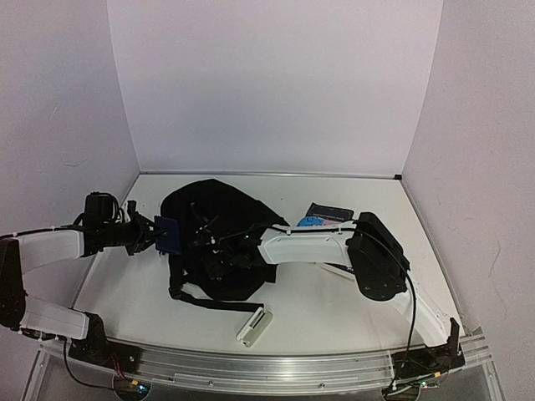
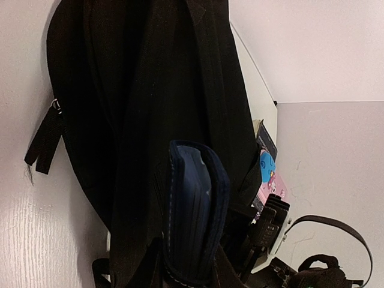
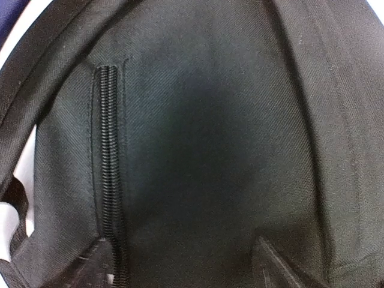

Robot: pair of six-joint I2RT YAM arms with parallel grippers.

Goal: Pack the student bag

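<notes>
The black backpack (image 1: pixel 221 200) lies on the left half of the table, and its cloth and straps fill much of both wrist views. My left gripper (image 1: pixel 154 235), at the bag's left edge, is shut on a dark blue stitched case (image 2: pixel 195 210), which stands edge-on toward the left wrist camera. My right gripper (image 1: pixel 204 244) hangs over the bag, dark against dark in the top view. Up close, its blurred fingers (image 3: pixel 273 264) stand wide apart with only bag cloth beyond them, near a closed-looking zipper (image 3: pixel 109 150).
Several books (image 1: pixel 330 212) lie right of the bag, partly hidden behind my right arm. A pale pencil-box-like case (image 1: pixel 254 327) sits near the front edge, by the end of a strap (image 1: pixel 213 303). Free table shows at the front right.
</notes>
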